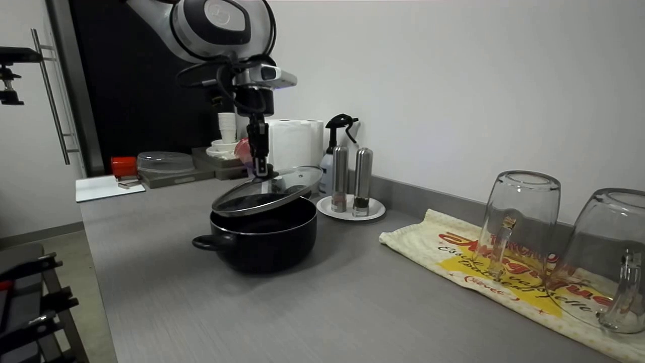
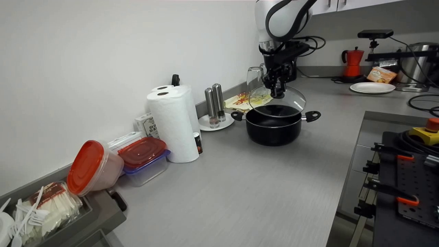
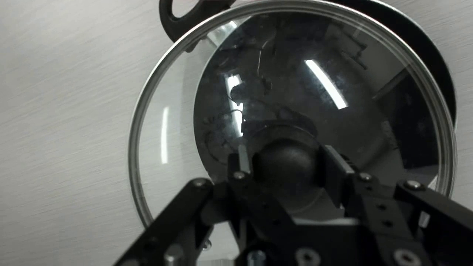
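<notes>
My gripper is shut on the dark knob [image 3: 288,162] of a clear glass lid [image 1: 302,176] with a metal rim. The lid hangs tilted over a black two-handled pot [image 1: 266,248] on the counter. In exterior view 1 its left side dips close to the pot's rim and its right side stands higher; whether it touches the rim I cannot tell. From the wrist view, the lid sits off-centre, and part of the pot [image 3: 425,48] shows beyond its edge. Exterior view 2 shows my gripper [image 2: 277,95] above the pot [image 2: 273,133], whose front opening is uncovered.
Two metal grinders [image 1: 350,181] stand on a white plate [image 1: 378,213] close behind the pot. Paper towel rolls [image 2: 173,127] and a spray bottle [image 1: 327,166] are by the wall. Upturned glass mugs [image 1: 520,224] rest on a printed cloth [image 1: 423,239]. The counter's front is clear.
</notes>
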